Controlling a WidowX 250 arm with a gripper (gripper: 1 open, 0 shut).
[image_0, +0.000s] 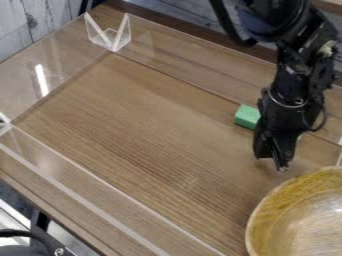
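My black gripper hangs low over the right side of the wooden table, its fingertips pointing down and close together, shut with nothing visible between them. Just behind it a small green block rests on the table, partly hidden by the arm. In the lower right corner, in front of the gripper, is a large yellow bowl, cut off by the frame edge.
The wooden table is bare across its middle and left. A clear plastic V-shaped piece stands at the back left. Dark cables show at the bottom left, beyond the table edge.
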